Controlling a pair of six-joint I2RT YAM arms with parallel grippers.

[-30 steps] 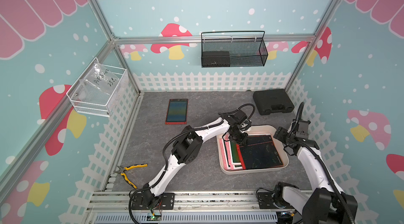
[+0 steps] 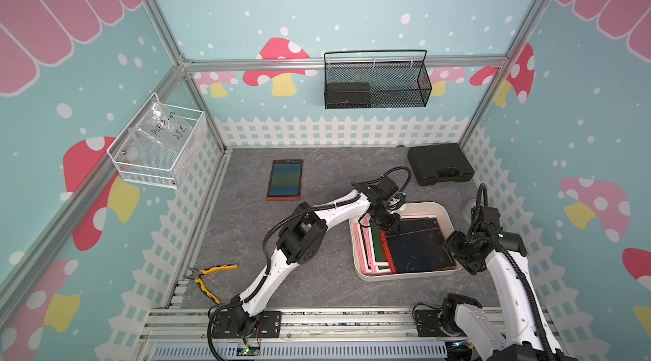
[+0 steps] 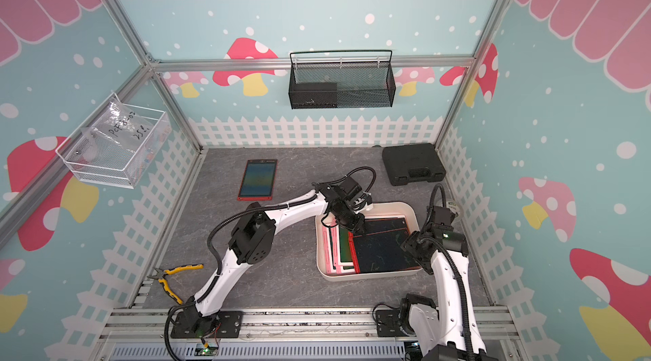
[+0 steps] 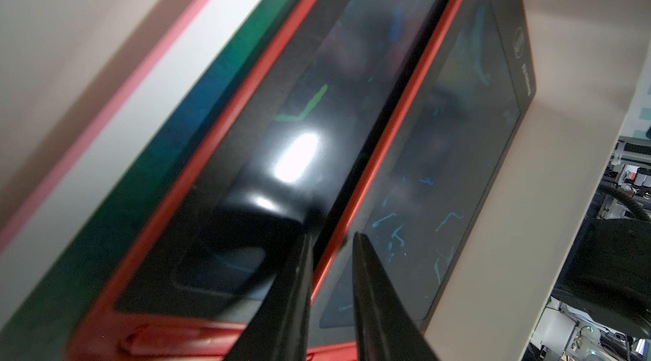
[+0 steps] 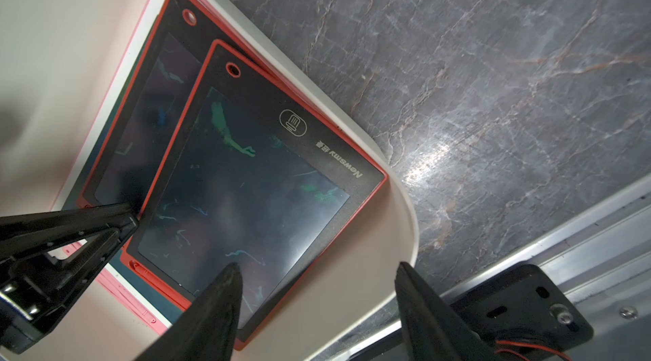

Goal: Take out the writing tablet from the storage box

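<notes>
A pale storage box (image 2: 367, 277) holds a stack of red-edged writing tablets. The top black tablet (image 5: 251, 171) lies flat, shifted right over a second red-rimmed tablet (image 5: 145, 123). My left gripper is at the top tablet's left red edge, its fingers (image 4: 373, 286) slightly apart with that edge between them; whether they touch it I cannot tell. Over the box's right side hangs my right gripper, open and empty, one finger above the top tablet's corner area and the other outside the box rim.
Another tablet (image 2: 284, 179) lies alone at the table's back left. A black case (image 2: 440, 163) stands at the back right and yellow pliers (image 2: 215, 278) at front left. Grey table left of the box is mostly clear beyond the left arm.
My right gripper has moved toward the front along the box's right side. The left arm and the tablets look unmoved.
</notes>
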